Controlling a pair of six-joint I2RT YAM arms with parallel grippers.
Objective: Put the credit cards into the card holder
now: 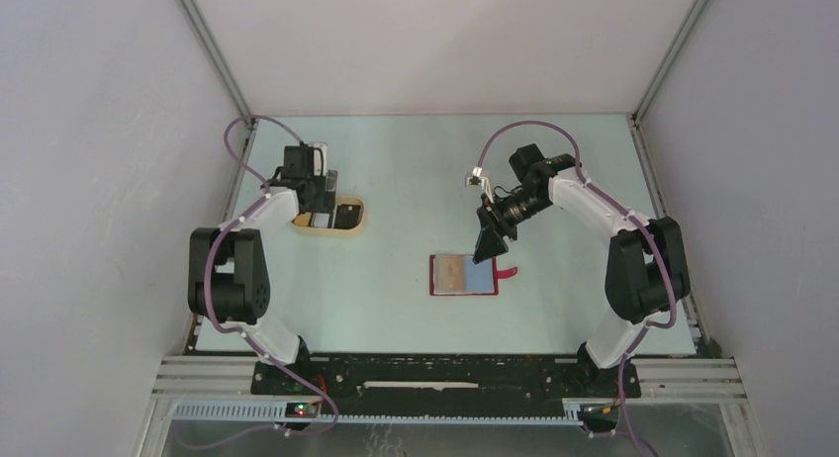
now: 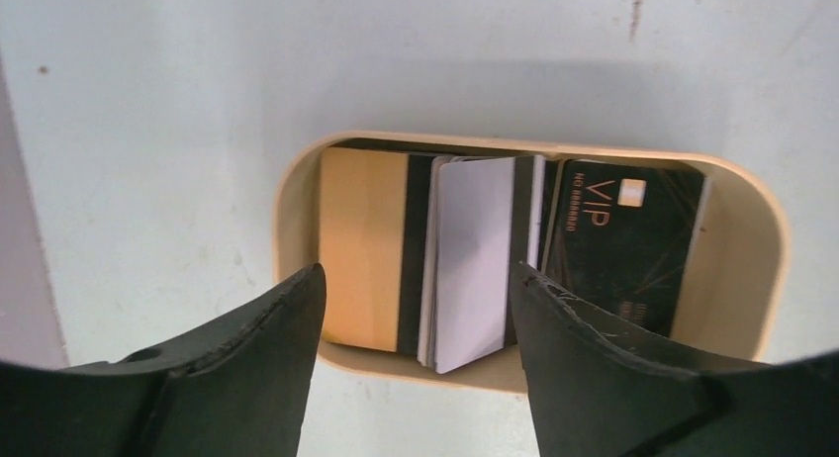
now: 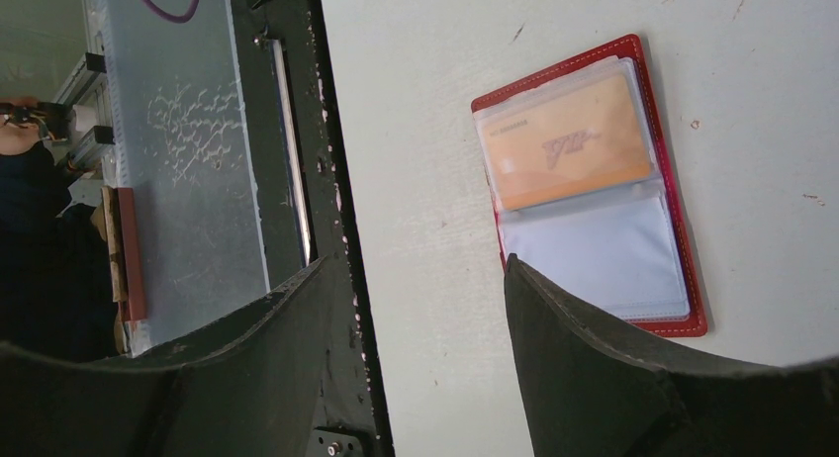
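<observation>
Several cards lie in a tan oval tray: an orange card point(image 2: 361, 249), a white card point(image 2: 475, 264) in the middle and a black VIP card point(image 2: 623, 239) at the right. Over this tray hovers my left gripper, its fingers apart with nothing between them. The card holder point(image 1: 464, 275) lies flat and unfolded on the table, with a red border. In the right wrist view an orange card point(image 3: 569, 145) sits in one clear pocket, while the other pocket point(image 3: 599, 254) looks empty. Above and beside the holder, my right gripper is parted and empty.
The tray point(image 2: 777, 239) has a raised rim all round. A red tab point(image 1: 508, 273) sticks out from the holder's right side. Between tray and holder the white table point(image 1: 406, 170) is clear.
</observation>
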